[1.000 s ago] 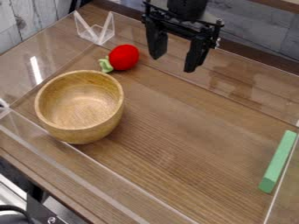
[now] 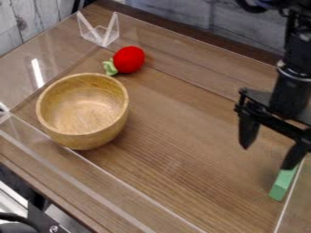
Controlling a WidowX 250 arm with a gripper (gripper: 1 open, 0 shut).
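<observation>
A dark robot gripper (image 2: 265, 136) hangs at the right of the camera view, over the table just above a light green stick (image 2: 283, 186). Its finger parts point down and outward; whether they are open or shut is unclear. The stick lies near the right edge of the wooden table (image 2: 165, 177), partly behind the arm's lower part.
A wooden bowl (image 2: 82, 111) sits on the left. A red object with a green tip (image 2: 129, 58), like a toy strawberry or tomato, lies at the upper left, near a clear plastic item (image 2: 101, 28). The middle of the table is clear.
The arm has moved from the top middle of the table to the right side and down, now over the green stick. The other objects look unmoved.
</observation>
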